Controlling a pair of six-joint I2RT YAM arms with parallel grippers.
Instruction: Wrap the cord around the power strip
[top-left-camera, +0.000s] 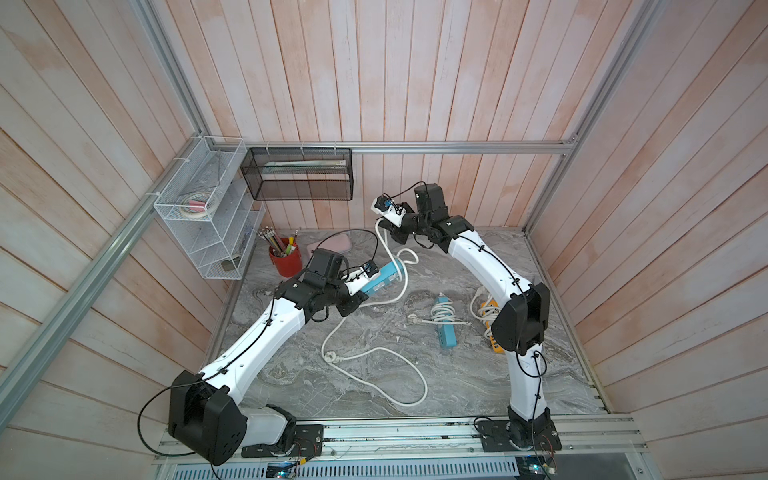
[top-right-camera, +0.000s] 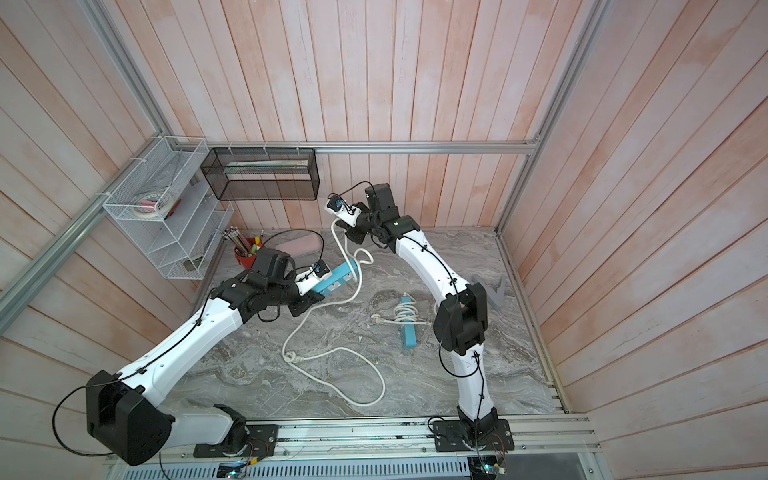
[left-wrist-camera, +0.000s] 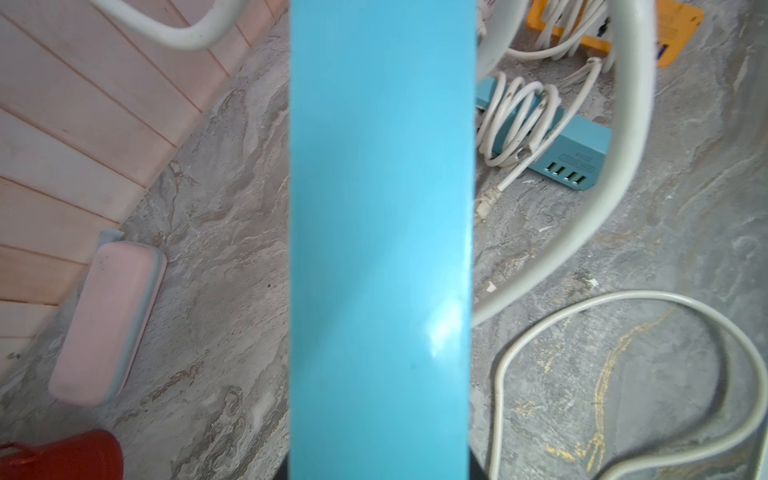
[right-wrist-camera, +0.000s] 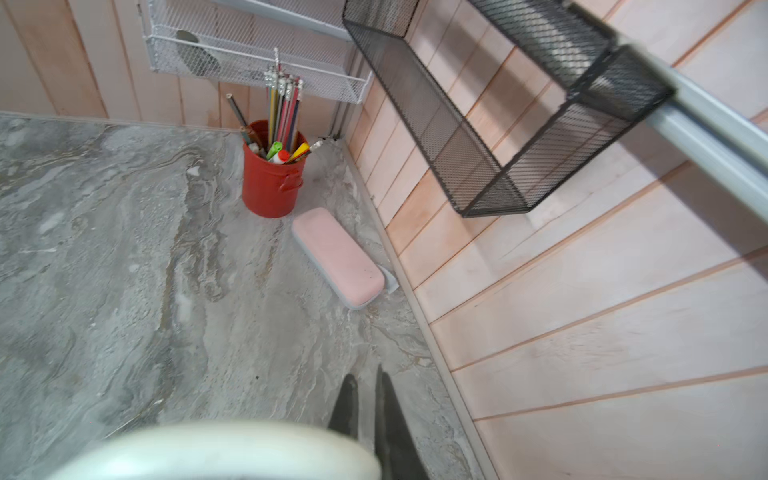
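Note:
A light-blue power strip (top-left-camera: 382, 277) is held aloft at a tilt, my left gripper (top-left-camera: 361, 294) shut on its near end; its plain face fills the middle of the left wrist view. One white loop of cord (left-wrist-camera: 632, 104) passes the strip's far part. From there the cord rises to my right gripper, higher up at the back. Its fingers are shut, with no object visible between their tips. The cord bends close beside them; whether they pinch it is unclear. The cord's free length lies on the table in a wide loop, with the plug (top-left-camera: 330, 357) at left.
Another blue strip (top-left-camera: 448, 334) and an orange strip (top-left-camera: 496, 347), both with coiled cords, lie at right. A red pencil cup (right-wrist-camera: 272, 184) and pink case (right-wrist-camera: 340, 256) stand back left, below a black mesh basket (top-left-camera: 296, 176). The front right table is bare.

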